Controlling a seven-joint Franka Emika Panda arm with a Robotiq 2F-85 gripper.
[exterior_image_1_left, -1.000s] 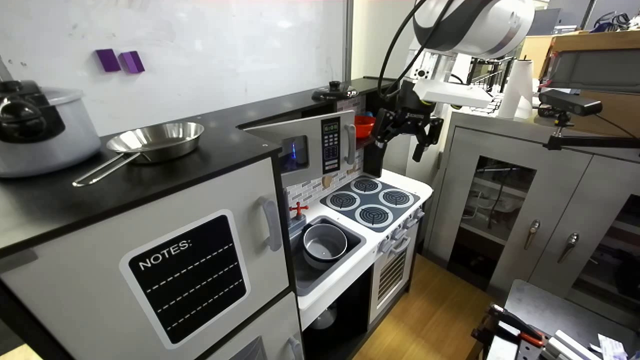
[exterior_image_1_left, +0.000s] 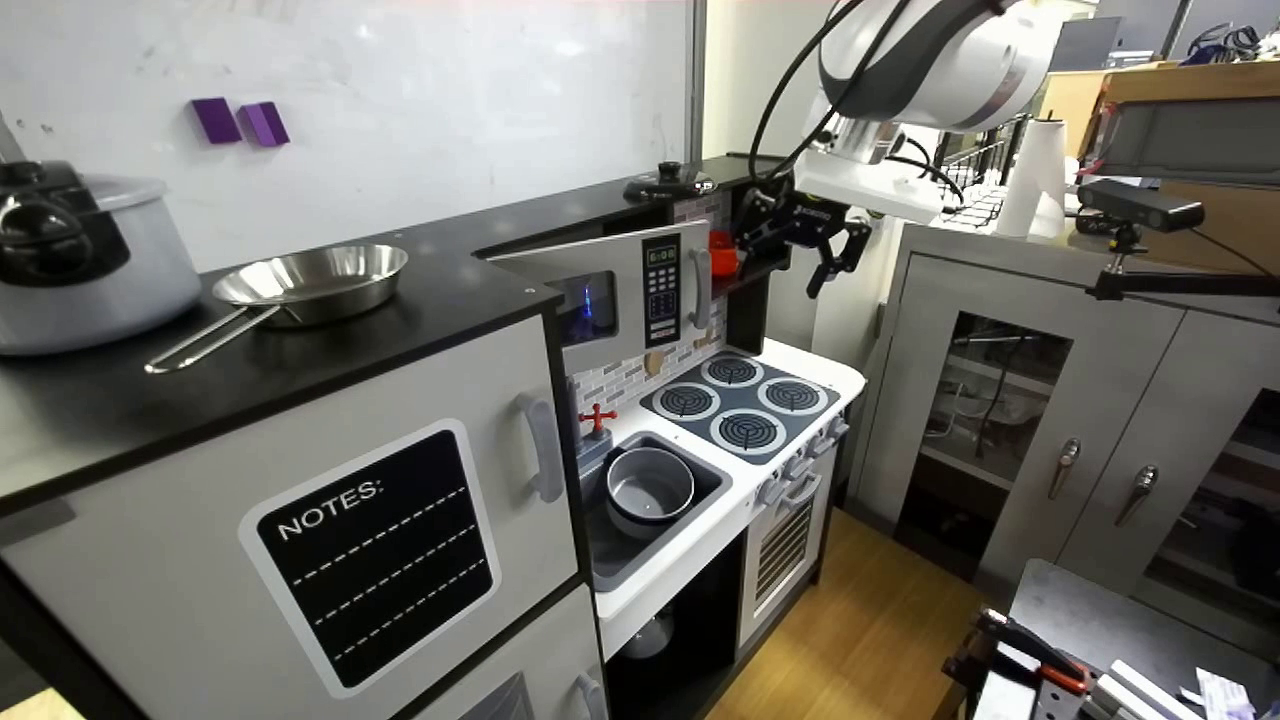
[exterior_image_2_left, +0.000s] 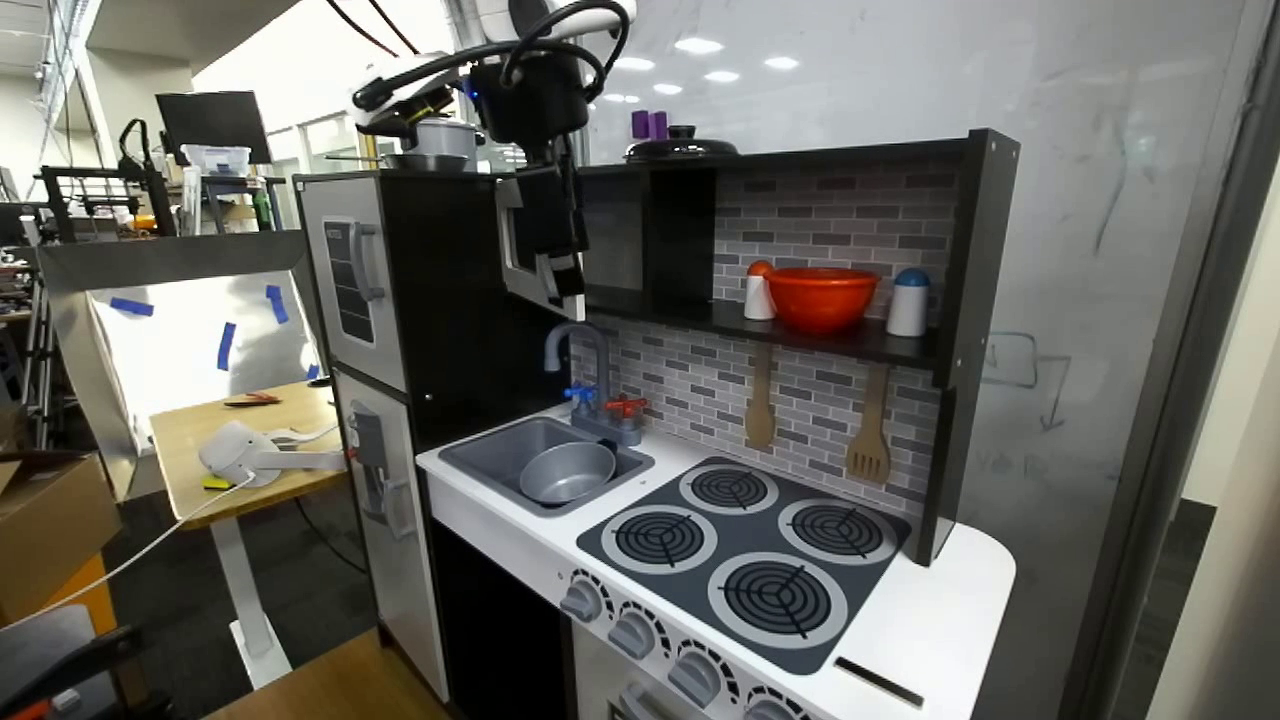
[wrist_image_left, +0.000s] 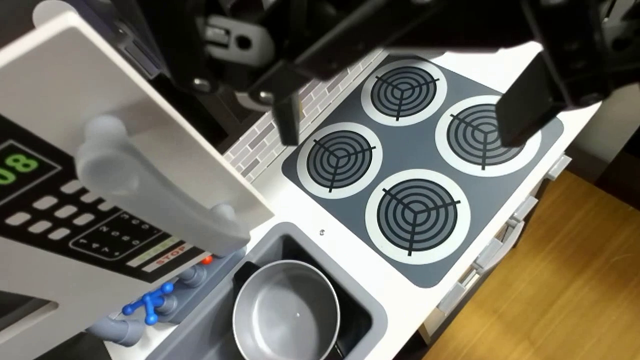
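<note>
The toy microwave door (exterior_image_1_left: 618, 294) stands swung open, its grey handle (exterior_image_1_left: 702, 288) on the outer edge. To the right of that handle my gripper hangs above the stovetop (wrist_image_left: 408, 162), open, with nothing between its spread fingers. In the wrist view the door (wrist_image_left: 36, 72) fills the left side, and its handle (wrist_image_left: 150, 186) lies left of and below the nearer finger, apart from it. Part of the microwave behind is hidden by the arm in exterior view 2. A grey pot (wrist_image_left: 288, 312) sits in the sink (wrist_image_left: 372, 312).
An orange-red bowl (exterior_image_2_left: 822, 300) stands on the shelf (exterior_image_2_left: 744, 324) between two shakers. The faucet (exterior_image_2_left: 576, 342) rises behind the sink. On the upper counter are a steel pan (exterior_image_1_left: 318, 282) and a black lid (exterior_image_1_left: 668, 182). No object rests on the burners.
My gripper has risen and shifted slightly left in exterior view 1, tilting as it moved. It remains open. The microwave door and the pot look the same.
</note>
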